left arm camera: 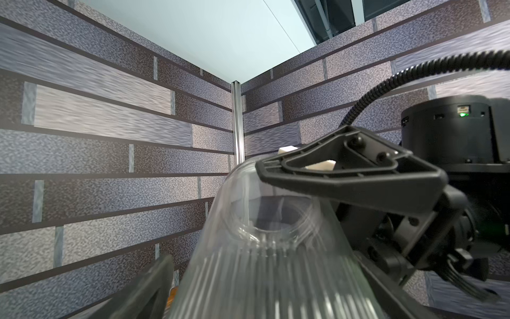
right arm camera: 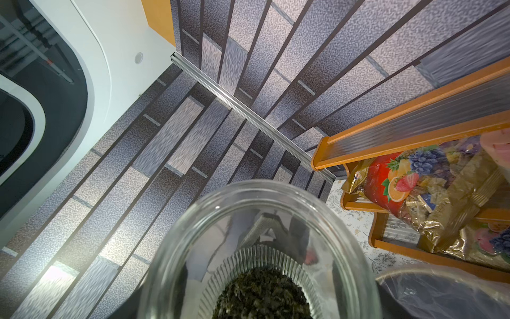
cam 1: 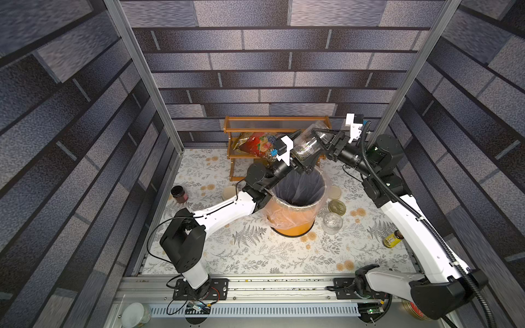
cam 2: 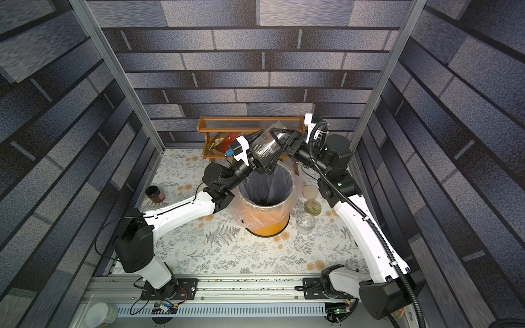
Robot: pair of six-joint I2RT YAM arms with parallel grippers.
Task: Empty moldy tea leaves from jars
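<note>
A clear glass jar with a ribbed body hangs tilted above the lined bin. My right gripper is shut on its upper end. In the right wrist view the jar's thick glass ring faces the camera, and dark tea leaves show deeper inside. My left gripper is at the lower, ribbed end. Its fingers lie either side of the ribbed glass in the left wrist view; whether both press on it, I cannot tell. A black right finger crosses the jar's far end.
Behind the bin is a wooden rack with a red-and-gold bag. Right of the bin are a clear glass jar and a round olive-green item. A small dark jar stands far left. The front left table is clear.
</note>
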